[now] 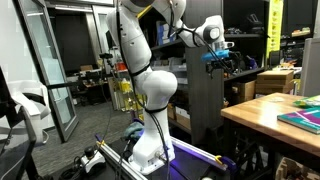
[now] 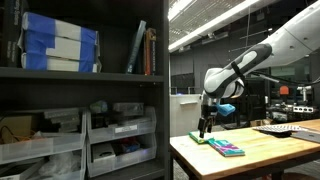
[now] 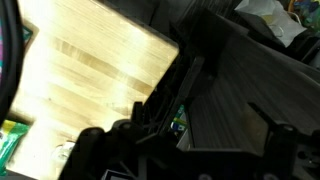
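High beside the wooden table, my gripper [image 1: 214, 66] points downward. In the wrist view its black fingers [image 3: 262, 117] stand wide apart, so the gripper is open, with only background between them. Below it, the edge of the wooden table [image 3: 95, 60] borders a dark gap and a dark cabinet panel. On the table, exterior view 2 has a teal and red flat packet [image 2: 226, 147] and a green item nearby. A green packet [image 3: 12, 136] and a small white object [image 3: 64, 150] lie at the wrist view's lower left.
A tall dark shelf unit stands behind the arm, with cardboard boxes [image 1: 274, 81] near the table. Grey bins [image 2: 122, 130] fill a shelf in exterior view 2. A dark flat rack [image 2: 278, 130] lies on the table. Much of the tabletop's middle is bare.
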